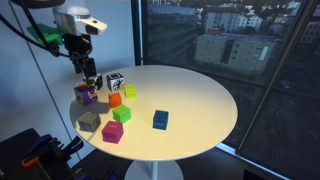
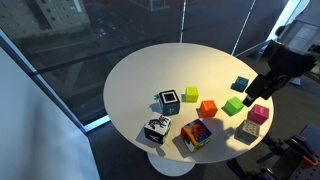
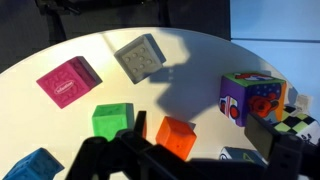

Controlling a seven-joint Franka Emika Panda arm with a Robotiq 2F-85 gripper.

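Observation:
My gripper hangs above the round white table, its two dark fingers wide apart in the wrist view and nothing held between them. Below lie an orange cube (image 3: pixel 176 137), a green cube (image 3: pixel 112 120), a pink cube (image 3: pixel 70 83) and a grey cube (image 3: pixel 140 58). A multicoloured cube (image 3: pixel 250 97) sits near the table edge, beside a checkered cube (image 3: pixel 298 125) partly cut off. The blue cube (image 1: pixel 160 119) stands apart from the others. Farther back are a yellow-green cube (image 1: pixel 130 91) and a black-and-white framed cube (image 1: pixel 115 81).
Much of the white table (image 1: pixel 190 90) is bare, mostly its right side in exterior view 1. The grey cube and the multicoloured cube lie close to the rim. A window wall stands behind the table.

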